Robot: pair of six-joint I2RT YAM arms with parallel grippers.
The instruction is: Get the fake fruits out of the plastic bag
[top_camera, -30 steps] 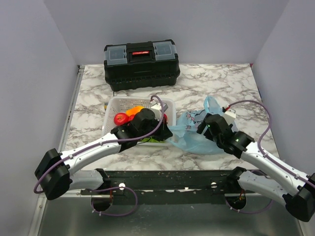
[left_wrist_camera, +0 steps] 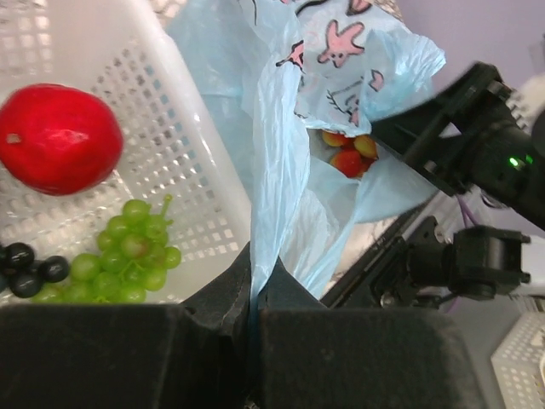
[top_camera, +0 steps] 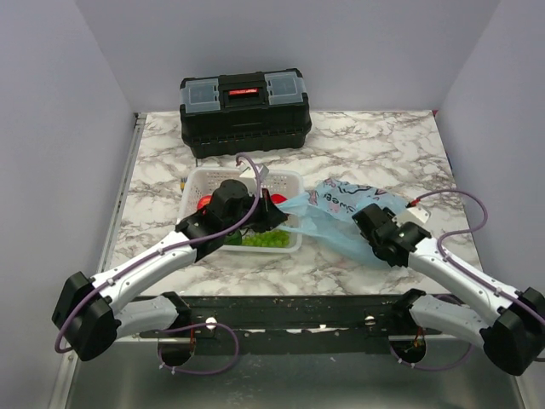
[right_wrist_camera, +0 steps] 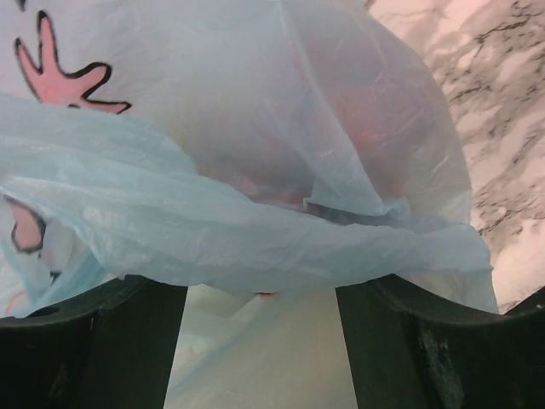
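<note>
A pale blue plastic bag (top_camera: 345, 223) with pink animal prints lies stretched between my two arms. My left gripper is shut on its edge, which runs up thin from the fingertips. Inside the bag, small red and yellow fruits (left_wrist_camera: 347, 155) show through the opening in the left wrist view, close to my right gripper's fingers (left_wrist_camera: 417, 136). In the right wrist view, my right gripper is part open, a fold of the bag across its fingertips. A bit of red (right_wrist_camera: 266, 295) shows between them; whether they touch it is hard to tell.
Beneath my left gripper stands a white basket (top_camera: 189, 192) holding a red fruit (left_wrist_camera: 58, 139), green grapes (left_wrist_camera: 128, 256) and dark grapes (left_wrist_camera: 25, 271). A black toolbox (top_camera: 245, 115) occupies the back. Bare marble table lies at the back right.
My left gripper has moved left over the basket, drawing the bag's edge with it and stretching the bag. My right gripper has shifted right and slightly lower within the bag.
</note>
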